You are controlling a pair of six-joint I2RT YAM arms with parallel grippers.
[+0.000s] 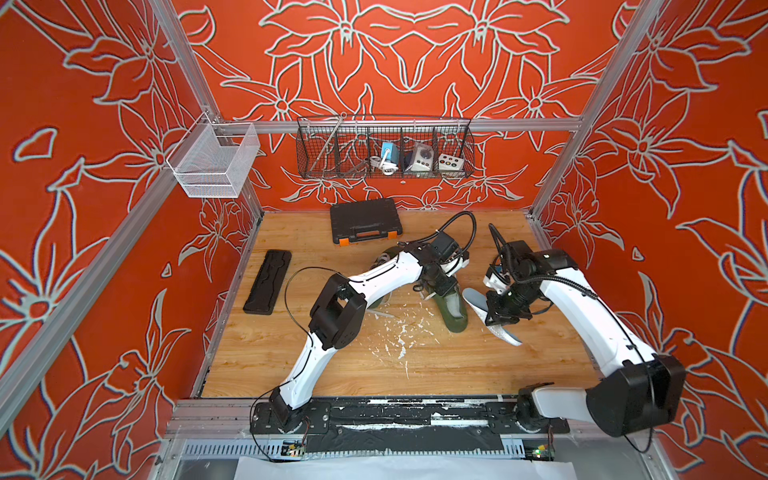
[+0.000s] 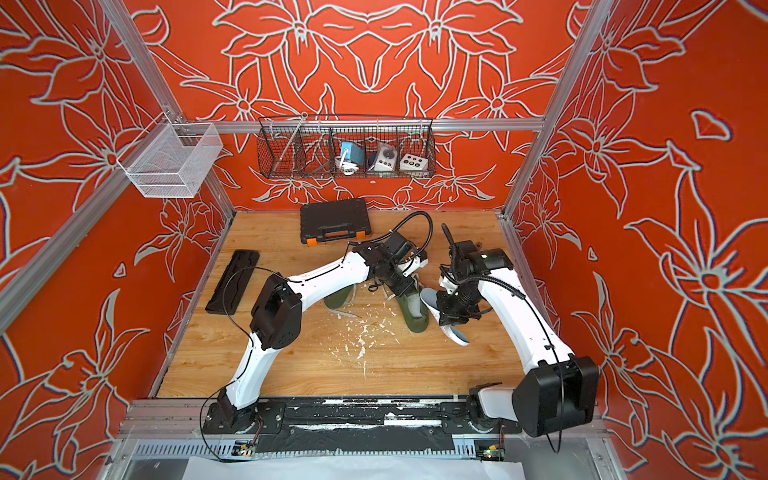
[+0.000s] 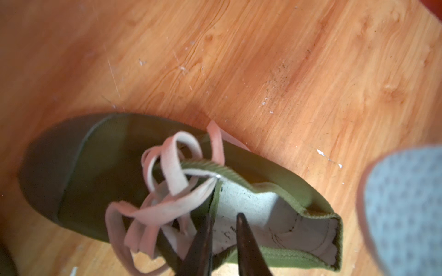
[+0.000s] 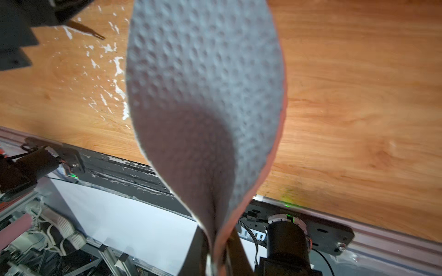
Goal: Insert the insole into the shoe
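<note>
An olive shoe [image 3: 106, 179] with loose pink laces and an open, pale interior lies on the table [image 1: 400, 368]. My left gripper is over its opening near the laces, its two fingers part open with nothing clearly between them. To the shoe's right, my right gripper is shut on a light grey dimpled insole [image 4: 202, 73], which is folded at the pinch and held apart from the shoe. A second olive shoe [image 2: 336, 297] is partly hidden behind my left arm.
A black case [image 1: 364, 220] lies at the back, and a black tray [image 1: 268, 280] on the left. A wire basket [image 1: 384, 148] hangs on the back wall, a white basket [image 1: 212, 172] on the left. The front middle of the table is clear.
</note>
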